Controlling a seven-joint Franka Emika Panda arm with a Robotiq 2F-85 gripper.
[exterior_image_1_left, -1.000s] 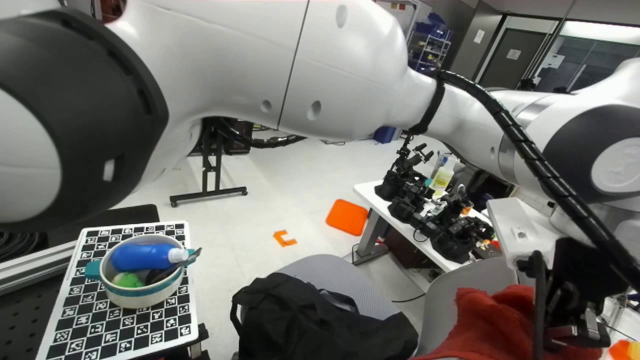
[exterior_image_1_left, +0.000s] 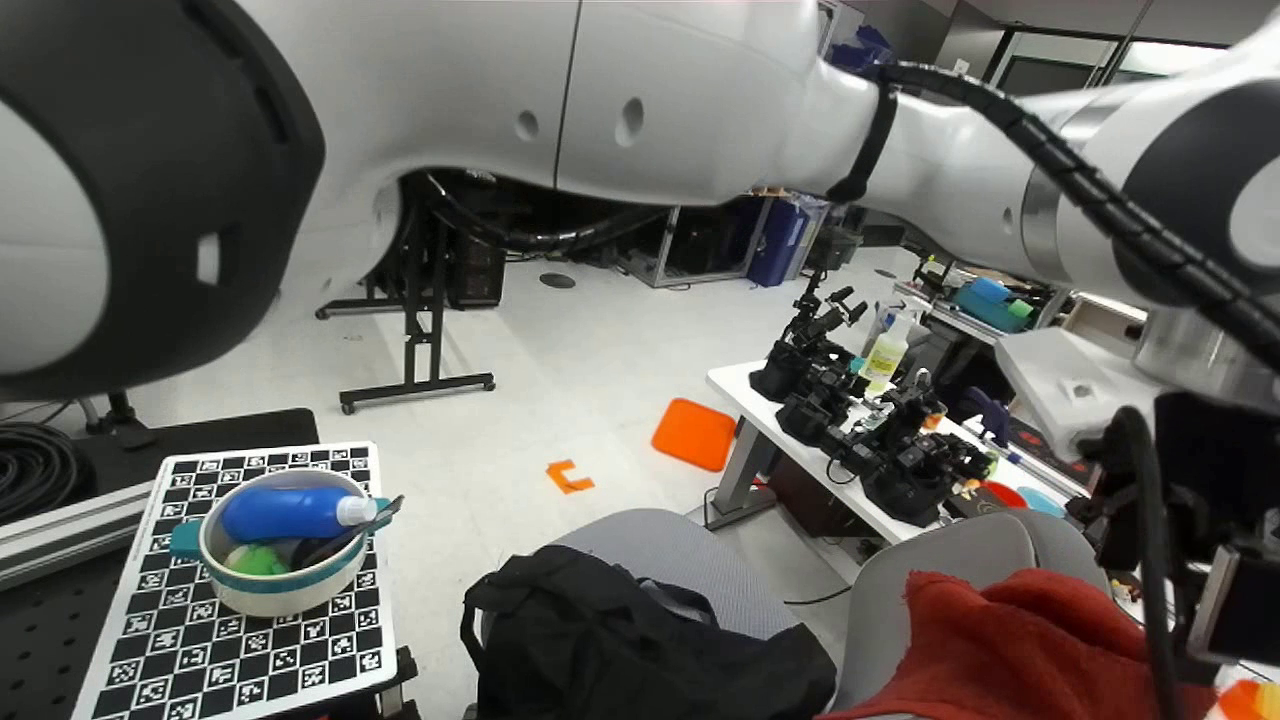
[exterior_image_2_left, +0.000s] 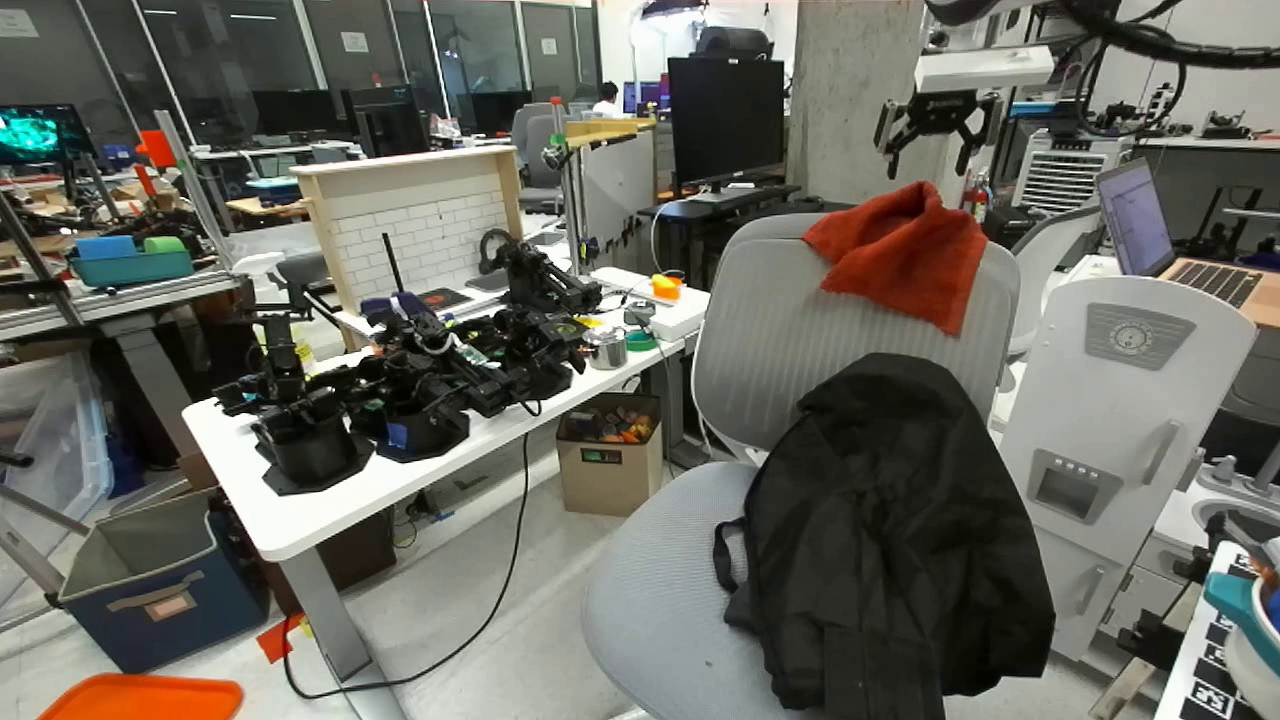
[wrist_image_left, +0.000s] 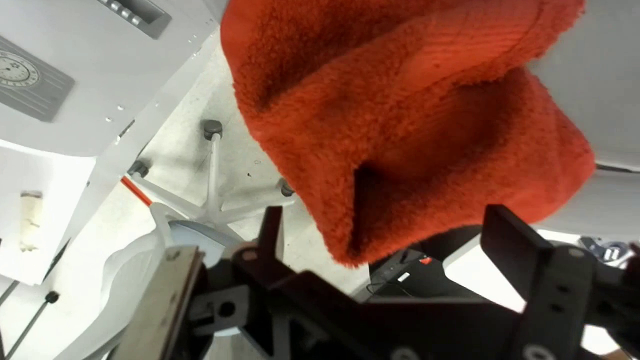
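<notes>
A red towel (exterior_image_2_left: 918, 258) lies draped over the top of the grey chair's backrest (exterior_image_2_left: 768, 312). Above the towel, in exterior view 2, my gripper (exterior_image_2_left: 924, 166) hangs open, its fingers apart and clear of the cloth. The wrist view shows the towel (wrist_image_left: 384, 138) ahead of the gripper, with a folded corner pointing down between the spread fingers and nothing gripped. A black jacket (exterior_image_2_left: 888, 528) lies over the chair's seat and lower back. In exterior view 1 the towel (exterior_image_1_left: 1008, 636) is at the lower right.
A white-and-teal pot (exterior_image_1_left: 282, 588) holding a blue bottle sits on a checkered board (exterior_image_1_left: 150, 654). Black devices crowd the white table (exterior_image_2_left: 264, 504). A white toy kitchen unit (exterior_image_2_left: 1116, 420) stands right of the chair, and a laptop (exterior_image_2_left: 1140, 222) is behind it.
The arm and gripper have risen and shifted right in exterior view 1, uncovering more of the towel. The towel still lies on the chair back.
</notes>
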